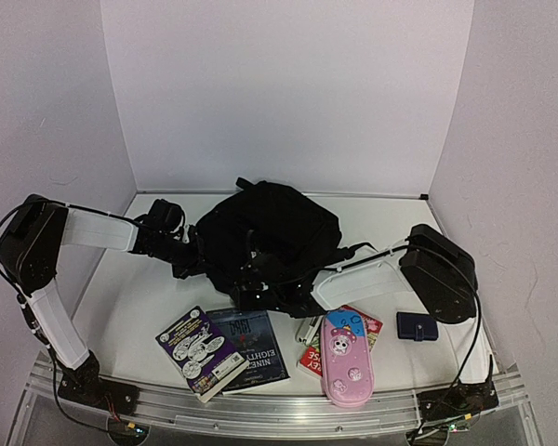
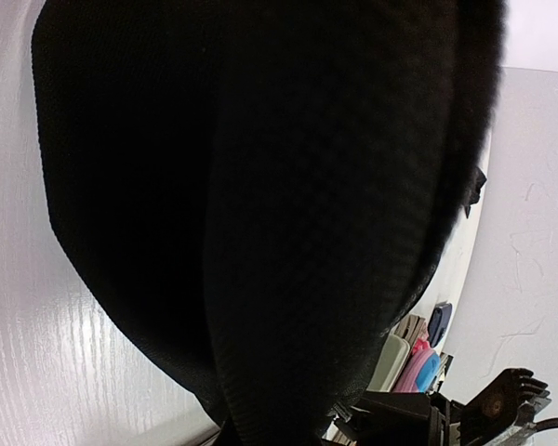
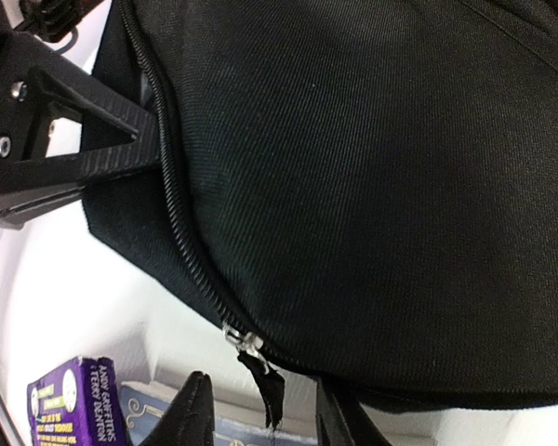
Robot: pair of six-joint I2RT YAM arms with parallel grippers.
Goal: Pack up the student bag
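Note:
The black bag (image 1: pixel 279 214) lies at the table's back middle; its dark cloth (image 2: pixel 325 204) fills most of the left wrist view. At the bag's left edge, my left gripper has its fingertips together at the zipper line, apparently pinching the cloth there; the exact grip is partly hidden. A metal zipper slider with a black pull tab (image 3: pixel 273 395) hangs from the bag's edge. My right gripper is open, one finger either side of that tab, with gaps showing. In front lie a purple book (image 1: pixel 202 351), a dark book (image 1: pixel 256 344) and a pink pencil case (image 1: pixel 347 367).
Red-covered books (image 1: pixel 312 360) lie partly under the pencil case. A dark blue wallet (image 1: pixel 417 326) rests at the right. The right forearm crosses above the table between bag and pencil case. Bare tabletop shows at front left and back right.

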